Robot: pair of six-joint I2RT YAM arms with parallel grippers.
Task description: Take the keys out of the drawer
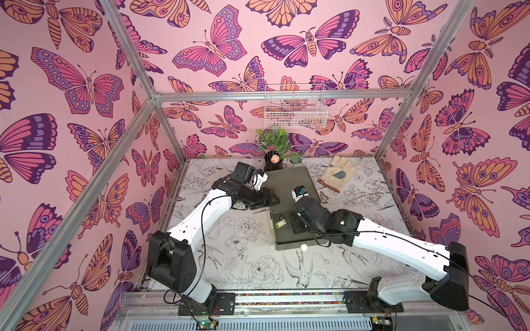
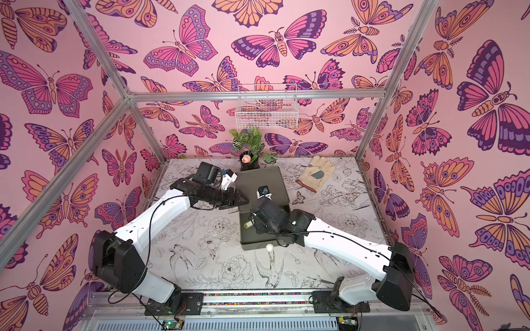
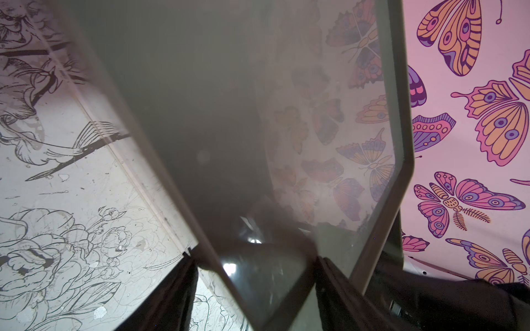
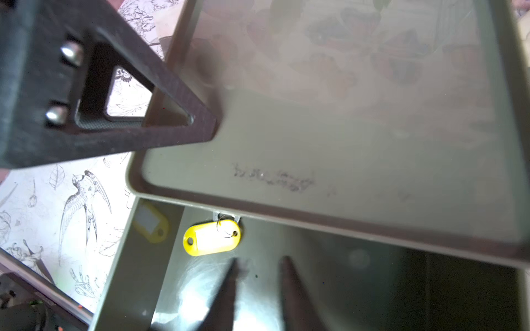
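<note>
A grey-green drawer unit sits mid-table, its drawer (image 4: pixel 331 287) pulled out toward the front, below the lid-like top (image 4: pixel 331 138). In the drawer lies a keyring with a yellow tag (image 4: pixel 211 238), also seen small in the top left view (image 1: pixel 280 221). My left gripper is at the unit's left side, fingers either side of the top's near corner, part open; whether it touches is unclear. My right gripper is over the open drawer, just short of the tag in the image, its blurred fingertips part open with nothing visible between.
A potted plant (image 1: pixel 276 143) stands behind the unit. A work glove (image 1: pixel 338 173) lies at back right, and a wire rack (image 1: pixel 295 118) hangs on the back wall. A white round spot (image 1: pixel 304 247) shows in front of the drawer. The table's left and right sides are mostly clear.
</note>
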